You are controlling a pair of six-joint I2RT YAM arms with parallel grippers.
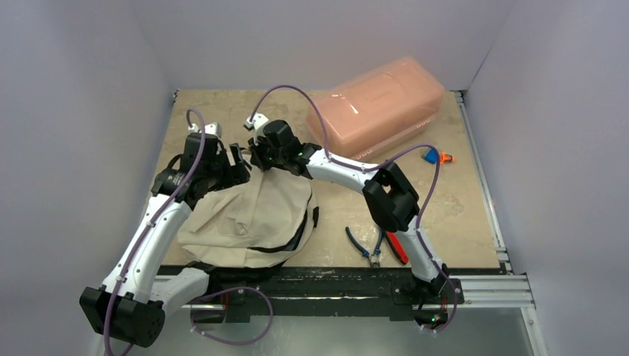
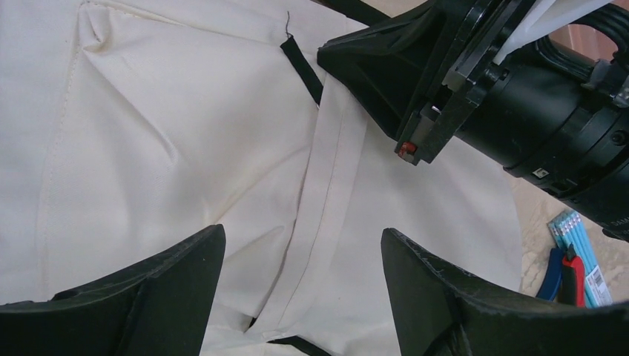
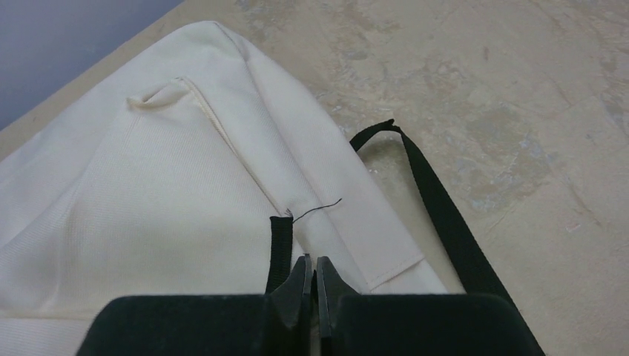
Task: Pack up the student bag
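Observation:
The cream fabric bag [image 1: 237, 211] lies flat at the left of the table, with a dark gap [image 1: 293, 241] at its lower right edge. My left gripper is above the bag, fingers wide apart and nothing between them. At the bag's upper part, my right gripper is shut; no held thing shows clearly between its fingertips. Right beside those tips is a short black tab [image 3: 281, 248] with a loose thread at its end. Blue pencils [image 2: 578, 248] lie to the right of the bag, largely covered by the right arm in the top view.
A translucent pink box [image 1: 382, 104] occupies the back right. Blue-handled pliers [image 1: 363, 245] and a red-handled tool [image 1: 397, 247] are at the front edge. A small blue and orange item [image 1: 438, 156] sits far right. Bare table [image 1: 463, 215] shows there.

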